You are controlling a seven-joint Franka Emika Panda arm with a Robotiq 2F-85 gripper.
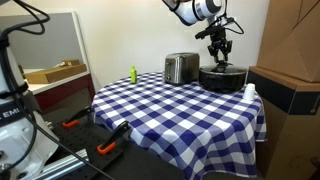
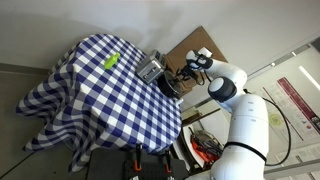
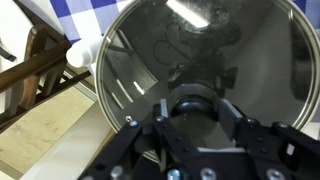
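A dark pot [image 1: 222,80] with a glass lid [image 3: 130,60] stands at the far right of the table. In the wrist view the lid's round black knob [image 3: 192,104] sits between the fingertips of my gripper. One finger is on each side of the knob, partly open; whether they touch it I cannot tell. From exterior view 1, the gripper [image 1: 222,52] hangs over the lid, pointing down. The lid rests on the pot.
Beside the pot stands a silver toaster [image 1: 182,68]. A white cup-like item [image 1: 249,92] is near the table's right edge, by cardboard boxes [image 1: 285,95]. A green bottle [image 1: 133,74] stands farther left. The middle of the checkered cloth [image 1: 165,105] is clear.
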